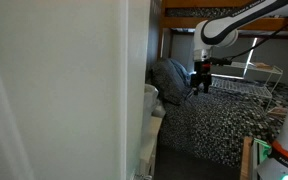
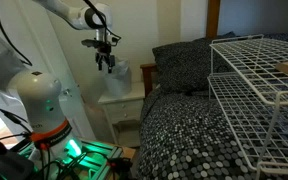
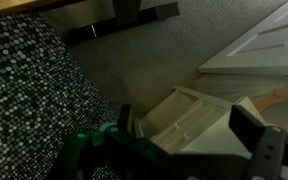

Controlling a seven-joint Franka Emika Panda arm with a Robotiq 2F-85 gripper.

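My gripper is open, and nothing shows between its fingers. It hangs in the air, pointing down, in front of a white nightstand (image 2: pixel 122 112). In the wrist view, a pale drawer-like part of the nightstand (image 3: pixel 179 112) lies below the fingers; how far it stands out is hard to tell. A whitish bin or bag (image 2: pixel 119 82) stands on the nightstand top, its contents hidden. From the first exterior side, the gripper (image 1: pixel 200 85) appears high above the floor, well clear of the bed.
A bed with a dark dotted blanket (image 2: pixel 179 125) and a dark pillow (image 2: pixel 182 66) lies beside the nightstand. A white wire rack (image 2: pixel 252 90) stands at right. A large white panel (image 1: pixel 54 90) blocks much of one view. Grey floor (image 3: pixel 154 60) is clear.
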